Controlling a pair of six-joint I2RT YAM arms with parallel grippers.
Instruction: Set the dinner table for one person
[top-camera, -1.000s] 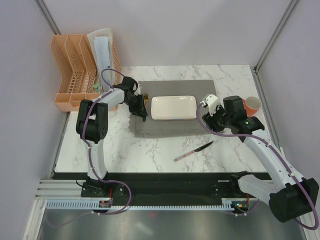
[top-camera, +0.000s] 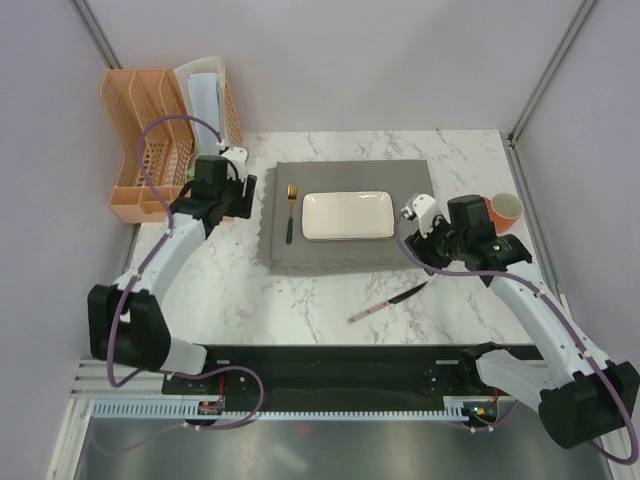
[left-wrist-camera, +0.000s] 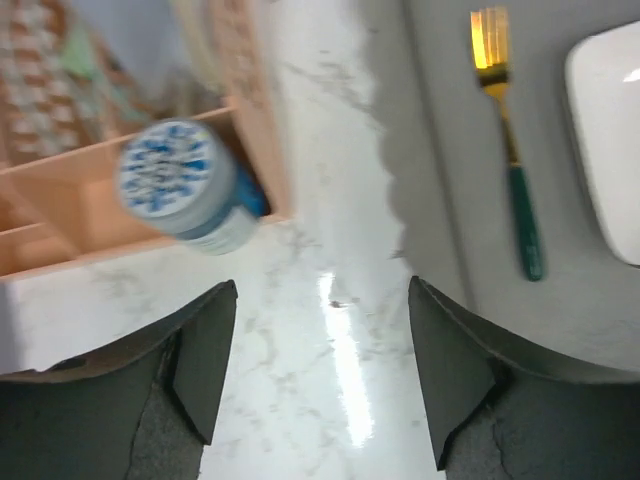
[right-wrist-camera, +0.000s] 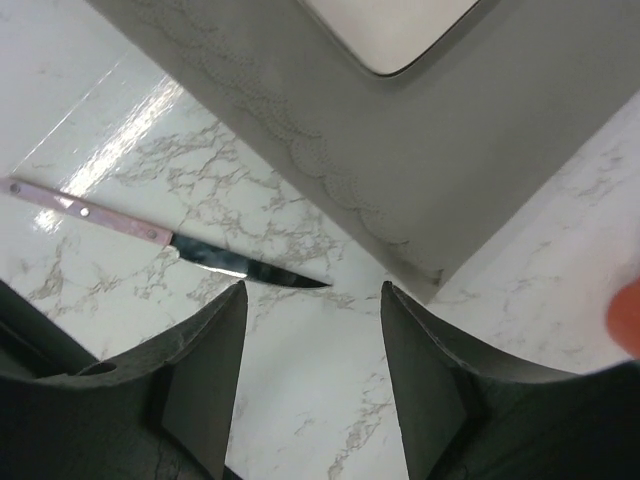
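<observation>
The grey placemat (top-camera: 340, 258) lies flat with a white rectangular plate (top-camera: 348, 215) on it. Left of the plate is a fork (top-camera: 291, 212) with gold tines and a green handle. A pink-handled knife (right-wrist-camera: 110, 220) lies on bare table, in front of the mat's right part. My left gripper is open and empty, between the organizer and the mat. Over the table near the mat's front right corner, my right gripper stands open, the knife's tip just beyond its fingers. An orange cup (top-camera: 504, 208) stands at the far right.
A peach organizer (top-camera: 125, 200) fills the back left, with a white-and-blue cylindrical object (left-wrist-camera: 175, 175) in its near corner and upright items behind. The marble table (top-camera: 225, 300) is clear at front left.
My left gripper has left the fork and moved left toward the organizer, its fingers now open; the fork stays on the mat. The right arm has hardly moved.
</observation>
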